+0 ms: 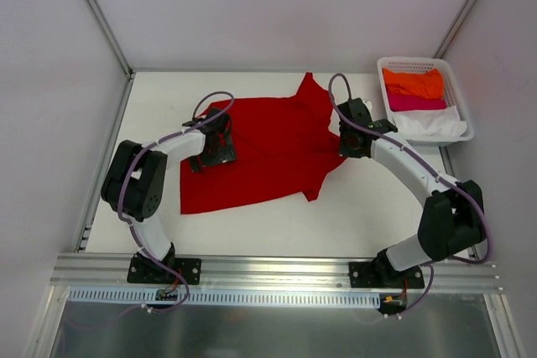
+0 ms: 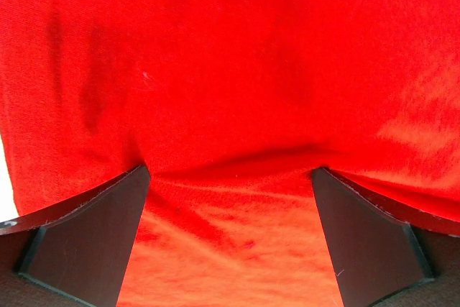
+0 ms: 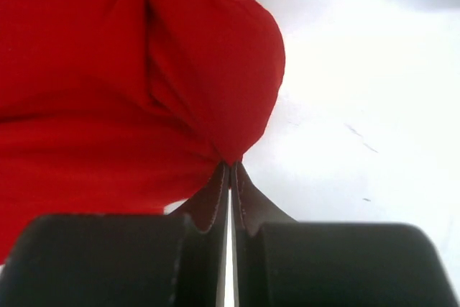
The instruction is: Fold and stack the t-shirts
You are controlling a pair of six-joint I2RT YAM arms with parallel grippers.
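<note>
A red t-shirt [image 1: 268,140] lies spread over the middle of the white table, with one sleeve pointing to the back. Its right edge is drawn out to a point at my right gripper [image 1: 343,153]. In the right wrist view the fingertips are shut together on a gathered bit of the red cloth [image 3: 208,84]. Over the shirt's left part stands my left gripper [image 1: 216,157], its fingers wide apart. The left wrist view shows red fabric [image 2: 230,91] with a crease running between the separated fingers.
A white basket [image 1: 466,100] at the back right holds an orange cloth [image 1: 413,83], a magenta cloth [image 1: 415,102] and a white cloth [image 1: 430,123]. Bare table [image 1: 252,228] lies along the front.
</note>
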